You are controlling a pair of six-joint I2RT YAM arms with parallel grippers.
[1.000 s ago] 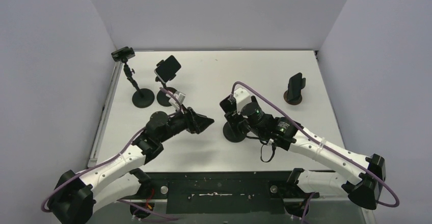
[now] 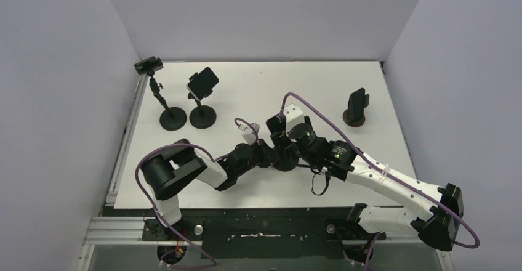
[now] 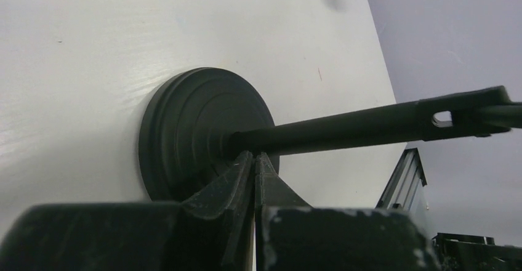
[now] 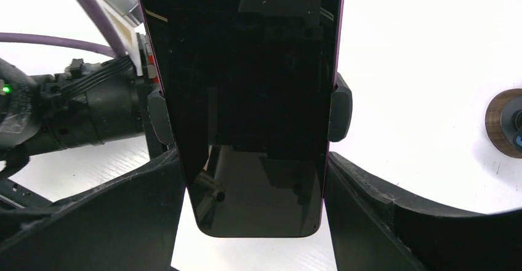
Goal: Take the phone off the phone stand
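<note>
A black phone (image 4: 258, 117) fills the middle of the right wrist view, its screen facing that camera. My right gripper is shut on its two side edges near the lower end. The stand's clamp arms (image 4: 340, 108) still flank the phone a little farther up. In the left wrist view, the stand's round black base (image 3: 209, 123) is on the table, with its pole (image 3: 345, 126) running off to the right. My left gripper is shut low beside the pole's foot, nothing visible between its fingers; whether it touches the base I cannot tell.
Two other stands, a tall one (image 2: 173, 118) and one with a phone (image 2: 203, 83), occupy the back left. Another stand with a dark device (image 2: 356, 106) is at the right. White table (image 2: 265, 83) lies bare behind the middle stand.
My left gripper has moved right and forward to the stand's base, going from open to shut. Its fingers missed the stand, closing beside the pole's foot without catching hold of anything. The right arm has barely moved. The stand's base has shifted slightly to the right.
</note>
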